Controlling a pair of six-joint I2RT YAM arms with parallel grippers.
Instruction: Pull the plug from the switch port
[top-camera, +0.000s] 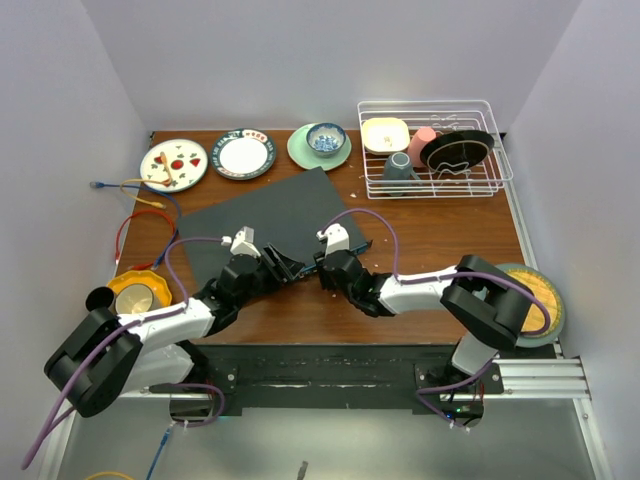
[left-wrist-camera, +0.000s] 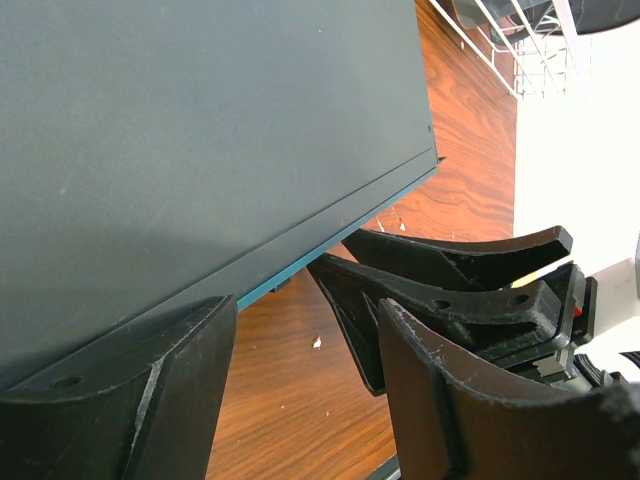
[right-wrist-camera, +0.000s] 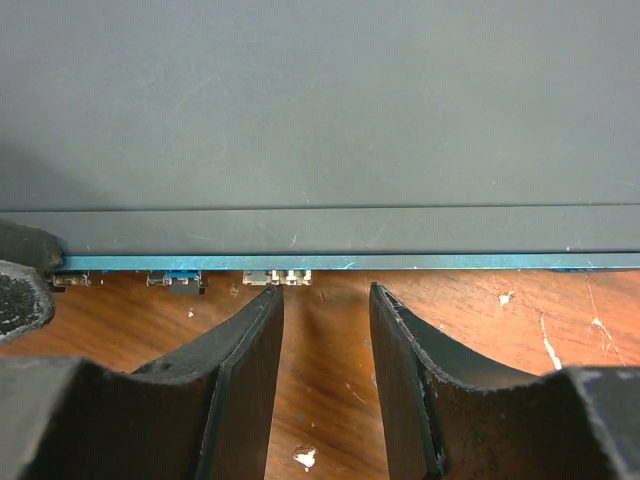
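A dark grey panel (top-camera: 270, 210) with a blue front edge lies angled on the wooden table. Along that edge in the right wrist view sit small port connectors (right-wrist-camera: 276, 276), several in a row; I cannot tell a plug among them. My left gripper (top-camera: 293, 270) stands open at the panel's front edge, its fingers spread over the edge in its wrist view, nothing seen between them. Just right of it, my right gripper faces the edge with its fingers part open, tips a little below the connectors, nothing between them.
A dish rack (top-camera: 435, 185) with cups and plates stands at the back right. Plates (top-camera: 243, 155) line the back. A yellow dish (top-camera: 157, 284), dark cup and cables crowd the left side. Bare table (top-camera: 445, 235) lies right of the panel.
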